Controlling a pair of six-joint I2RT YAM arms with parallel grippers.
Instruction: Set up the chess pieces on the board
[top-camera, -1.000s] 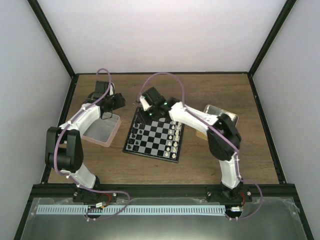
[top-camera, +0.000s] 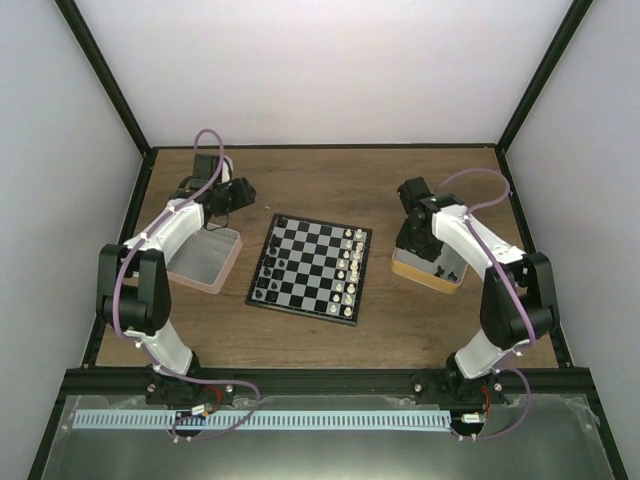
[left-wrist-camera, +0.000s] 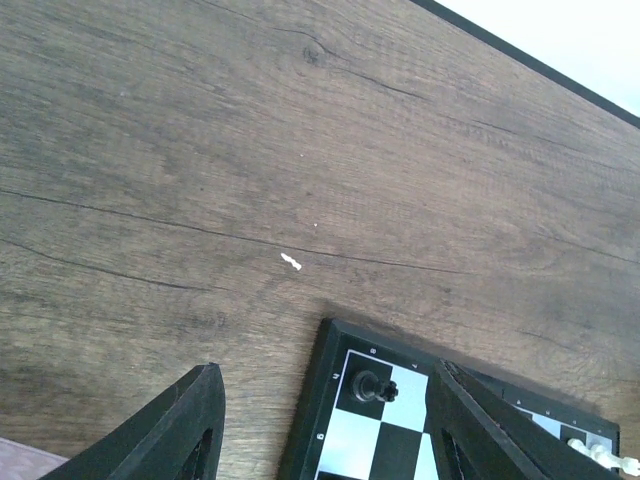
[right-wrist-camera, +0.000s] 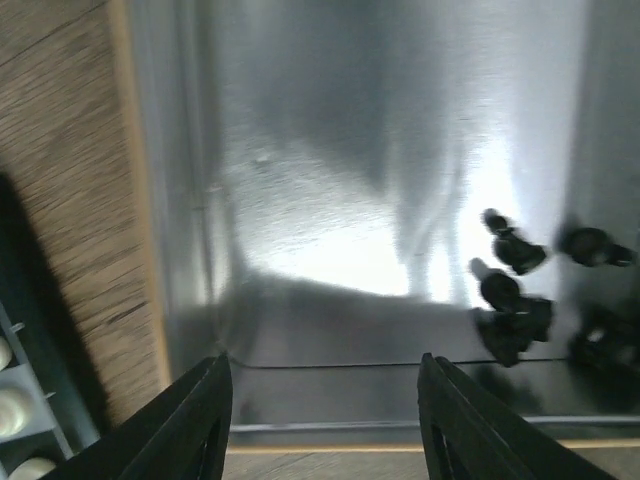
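Note:
The chessboard (top-camera: 310, 268) holds white pieces in two columns along its right side and several black pieces at its left; a black piece (left-wrist-camera: 368, 387) sits on a corner square in the left wrist view. My left gripper is open over bare table beside that corner, nothing between its fingers. My right gripper is open over the tan-rimmed bin (right-wrist-camera: 146, 250) right of the board, where several black pieces (right-wrist-camera: 515, 250) lie toward the right, clear of the fingers.
A pink-rimmed bin (top-camera: 225, 262), apparently empty, stands left of the board beneath my left arm. The table's back middle is clear.
My right arm has swung from over the board to the right, down over the tan bin. The left arm has barely moved.

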